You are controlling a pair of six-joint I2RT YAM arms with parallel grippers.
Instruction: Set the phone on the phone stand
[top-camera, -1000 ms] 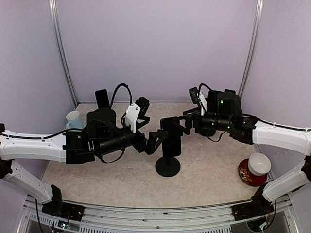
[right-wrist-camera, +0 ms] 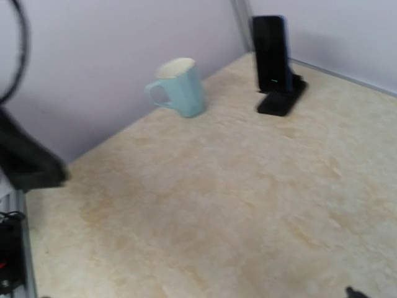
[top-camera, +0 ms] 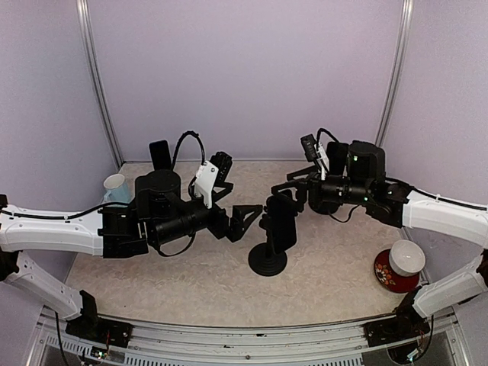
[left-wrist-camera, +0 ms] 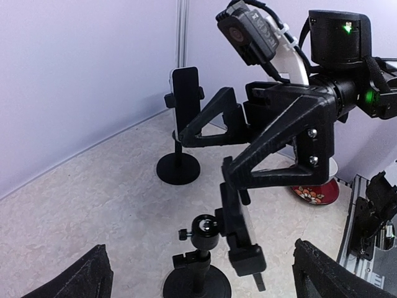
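A black phone stand (top-camera: 267, 260) with a round base stands at the centre, its dark upper part turned askew; in the left wrist view its holder (left-wrist-camera: 239, 230) shows edge-on and tilted. Whether a phone sits in it I cannot tell. My left gripper (top-camera: 236, 200) is open just left of the holder, its fingertips at the bottom corners of its wrist view. My right gripper (top-camera: 293, 183) is open above and right of the holder, its lower finger close over the holder's top, nothing seen between its fingers.
Behind the right arm stands another holder with a phone (left-wrist-camera: 186, 102). A phone on a dock (right-wrist-camera: 270, 53) and a blue mug (right-wrist-camera: 183, 90) are at back left. A bowl (top-camera: 406, 256) on a red plate (top-camera: 385, 278) is at right.
The stand's upper part has turned and shifted slightly right, its base a little too. My right gripper has risen slightly. The left arm has not visibly moved.
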